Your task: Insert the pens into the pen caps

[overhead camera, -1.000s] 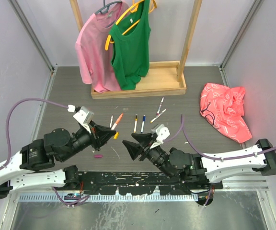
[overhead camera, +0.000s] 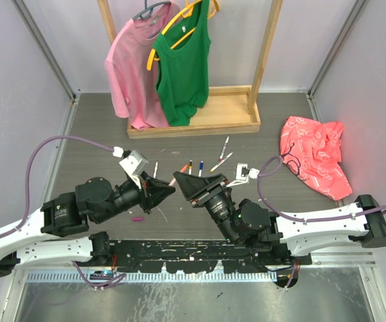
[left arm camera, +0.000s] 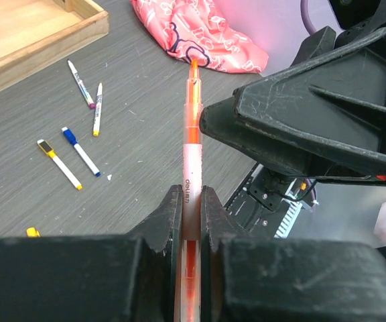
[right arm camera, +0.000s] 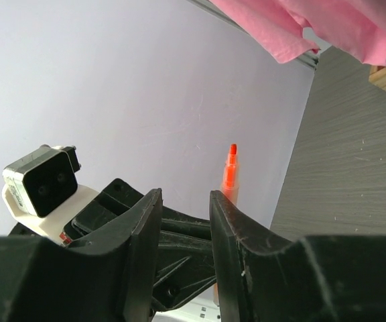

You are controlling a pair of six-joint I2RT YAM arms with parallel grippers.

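Observation:
Upright in the left wrist view stands an orange pen (left arm camera: pixel 191 168) with a white label and a bare orange tip at its top. My left gripper is shut on its lower part. Beside the pen, my right gripper (overhead camera: pixel 185 188) has its fingers apart, with one black finger (left arm camera: pixel 267 121) close to the pen's upper part. In the right wrist view the orange tip (right arm camera: pixel 231 171) shows behind and right of one finger, outside the gap. Whether they touch cannot be told. A yellow-tipped pen (left arm camera: pixel 60 165) and a blue pen (left arm camera: pixel 81 151) lie on the table.
Two more pens lie near the wooden rack base (overhead camera: pixel 193 129), including a purple-tipped pen (left arm camera: pixel 80 84). A magenta cap (overhead camera: pixel 137 219) is at the front left and a yellow cap (left arm camera: pixel 33 232) near the left arm. The red patterned cloth (overhead camera: pixel 313 157) lies at the right.
The left gripper has carried the orange pen to the right and slightly forward. The right gripper has moved up the view and turned, closing the distance between the two.

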